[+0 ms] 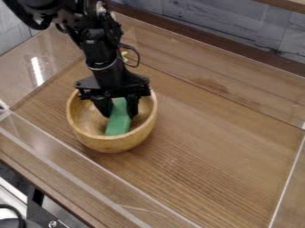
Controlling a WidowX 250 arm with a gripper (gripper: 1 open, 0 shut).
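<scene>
A wooden bowl (pixel 87 129) stands at the left side of the table, holding a green object (pixel 118 120) that lies lengthwise inside it. My black gripper (pixel 119 101) reaches down into the bowl over the upper end of the green object, shut on it as far as can be seen; the fingertips are partly hidden.
The wooden table (pixel 220 151) is clear to the right of the bowl. A small light object behind the arm is mostly hidden. A dark edge with cables lies at the lower left, and a ledge runs along the top right.
</scene>
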